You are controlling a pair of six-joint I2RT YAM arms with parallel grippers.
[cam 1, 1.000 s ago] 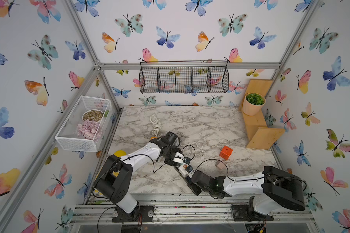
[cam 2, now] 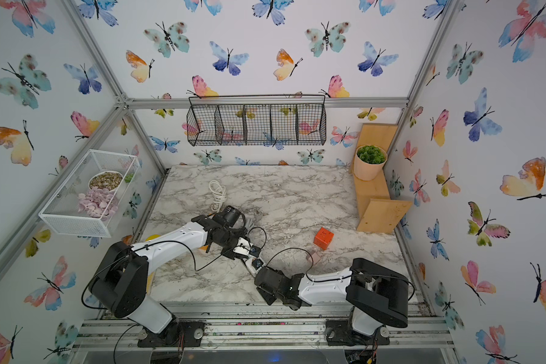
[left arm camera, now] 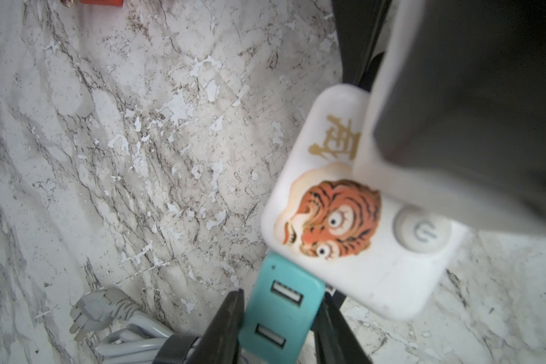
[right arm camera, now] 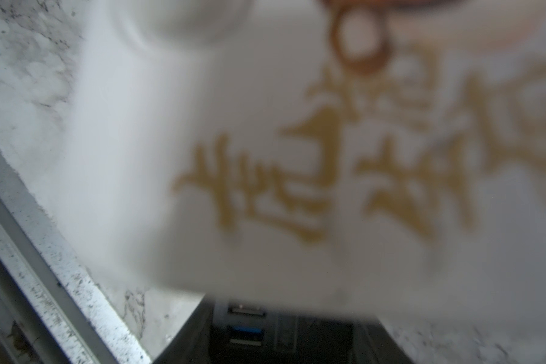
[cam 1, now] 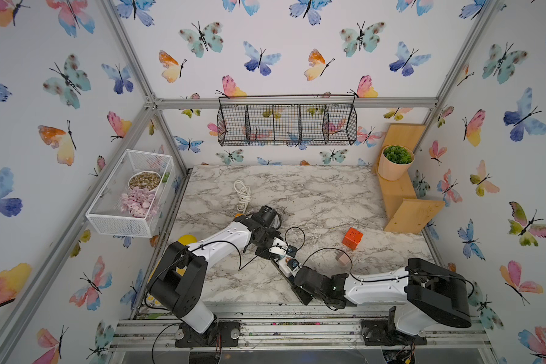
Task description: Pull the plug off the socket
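Observation:
A white block with a tiger picture and a power button (left arm camera: pixel 370 218) fills the centre of the left wrist view. A teal piece with two slots (left arm camera: pixel 282 312) sits against its lower edge, between the fingers of my left gripper; whether they grip it I cannot tell. In the right wrist view a blurred white block with gold characters (right arm camera: pixel 285 182) covers most of the frame. Beneath it, a black piece with USB ports (right arm camera: pixel 279 333) has my right gripper shut on it. From above, both grippers meet near the table's front, largely hiding these pieces.
A grey plug with a coiled cord (left arm camera: pixel 112 309) lies beside the left gripper. An orange-red block (cam 1: pixel 352 238) and a small pale block (cam 1: pixel 343 258) lie to the right. A white cord (cam 1: pixel 242 195) rests farther back; the rear table is clear.
The right arm has shifted very slightly to the left. The left arm and the objects on the table stand as before.

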